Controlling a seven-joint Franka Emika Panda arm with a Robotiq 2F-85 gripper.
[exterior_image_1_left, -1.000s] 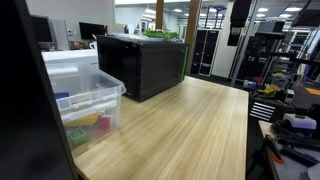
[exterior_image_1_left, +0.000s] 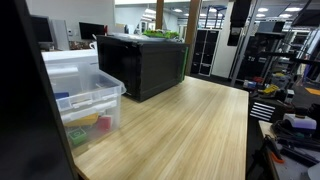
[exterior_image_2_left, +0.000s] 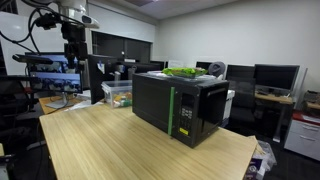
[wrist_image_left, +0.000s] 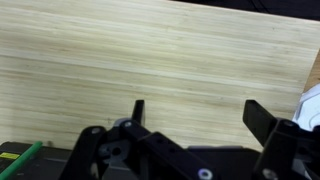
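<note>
My gripper stands open above the bare wooden table (wrist_image_left: 180, 70), and nothing lies between its fingers. In exterior view 2 the gripper (exterior_image_2_left: 77, 55) hangs high over the table's left side, pointing down. Exterior view 1 shows only the gripper's lower end (exterior_image_1_left: 236, 38) at the top edge. A black microwave (exterior_image_2_left: 182, 106) with a green stripe rests on the table. On top of it is something bright green (exterior_image_2_left: 185, 72), too small to make out.
A clear plastic bin (exterior_image_1_left: 90, 108) holding several coloured items stands beside the microwave. Most of the tabletop (exterior_image_2_left: 100, 140) is clear. A white object (wrist_image_left: 310, 108) shows at the right edge of the wrist view.
</note>
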